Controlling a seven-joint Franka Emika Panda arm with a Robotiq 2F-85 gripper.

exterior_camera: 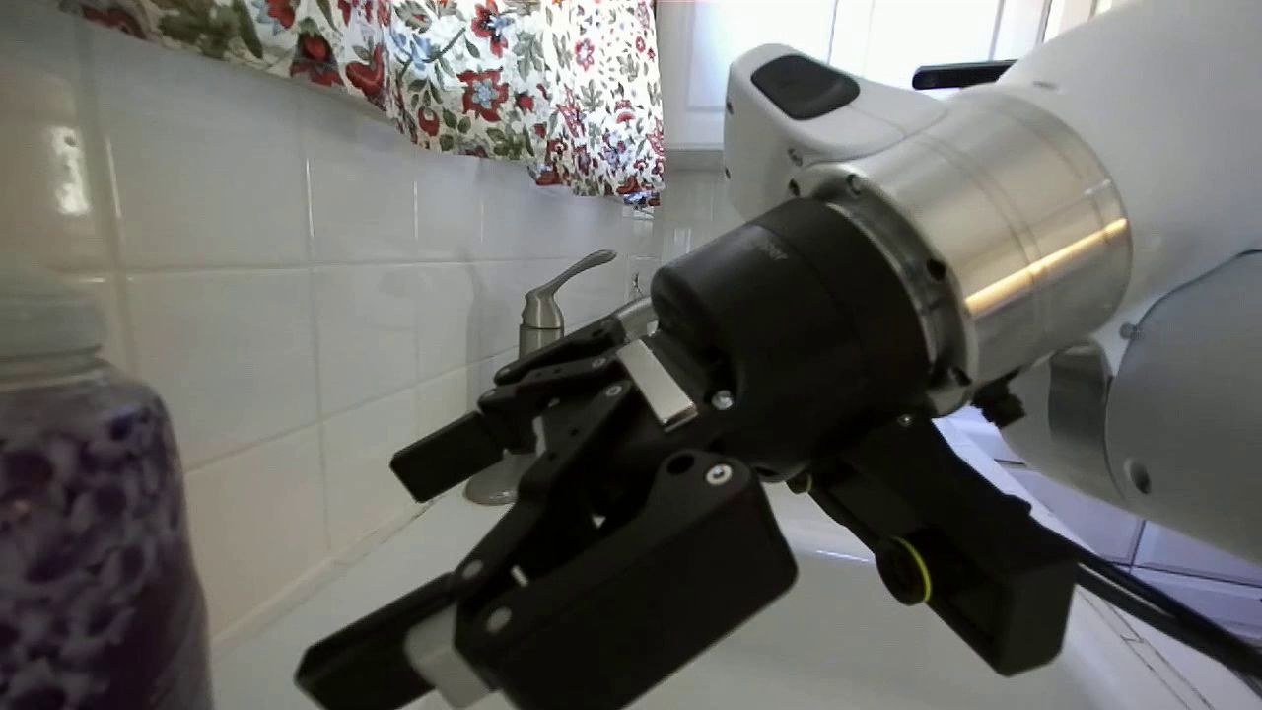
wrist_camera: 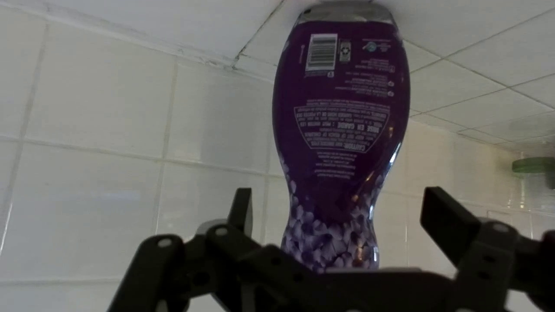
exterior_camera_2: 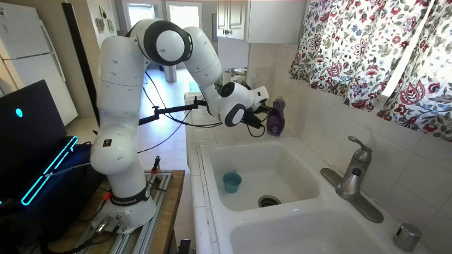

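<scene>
A purple soap bottle (exterior_camera_2: pixel 275 119) stands upright on the counter behind the sink, near the tiled wall. It fills the middle of the wrist view, where the bottle (wrist_camera: pixel 341 104) shows its back label and appears upside down. My gripper is open, its two fingers spread to either side of the bottle's outline with clear gaps. From the side, the gripper (exterior_camera: pixel 373 556) and the bottle (exterior_camera: pixel 95 532) are apart, nothing lying between the black fingertips. The bottle's cap end is hidden behind the gripper in the wrist view.
A double sink (exterior_camera_2: pixel 296 216) lies in front of the bottle, holding a blue cup (exterior_camera_2: pixel 231 182) in its far basin. The faucet (exterior_camera_2: pixel 356 173) rises along the wall side. Floral curtains (exterior_camera_2: pixel 339 55) hang above. Bare tiled counter (exterior_camera_2: pixel 224 133) lies left of the bottle.
</scene>
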